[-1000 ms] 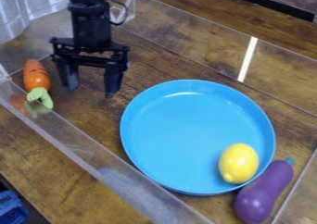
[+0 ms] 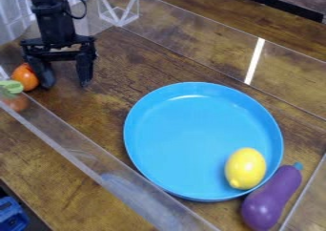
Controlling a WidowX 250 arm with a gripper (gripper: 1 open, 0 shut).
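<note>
The black gripper (image 2: 61,58) is at the upper left, pointing down, its fingers low over the wooden table. An orange carrot with a green top (image 2: 25,76) lies at the left edge beside the gripper, partly behind it and the clear tray wall. I cannot tell whether the fingers touch or hold it. A blue plate (image 2: 185,130) fills the lower middle, with a yellow egg-shaped object (image 2: 245,167) on it. A purple eggplant (image 2: 269,199) lies at the lower right, beside the plate.
Clear walls border the work area at left, back and right. A small blue item (image 2: 10,214) sits at the lower left outside the wall. The table behind the plate is clear.
The gripper has moved left and back toward the corner. The carrot's orange body appears slightly shifted left and is now less visible.
</note>
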